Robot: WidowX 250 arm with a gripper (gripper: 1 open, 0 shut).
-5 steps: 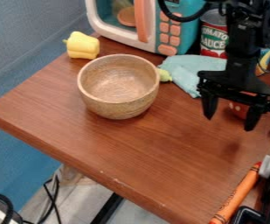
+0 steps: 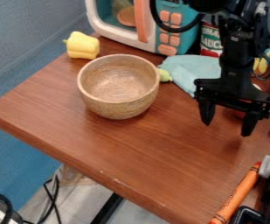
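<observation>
My black gripper (image 2: 228, 117) hangs low over the right side of the wooden table, its two fingers spread apart with nothing visible between them. Behind its fingers a red round object is partly hidden. A light wooden bowl (image 2: 117, 87) stands to the left, well apart from the gripper.
A toy microwave (image 2: 135, 19), a teal cloth (image 2: 186, 70), a can (image 2: 210, 42) and a yellow pepper (image 2: 82, 45) are at the back. An orange crayon-like stick (image 2: 238, 198) lies at the front right. The front middle of the table (image 2: 125, 149) is clear.
My gripper has shifted slightly, moving a little left since about a second ago. The other objects show no visible movement.
</observation>
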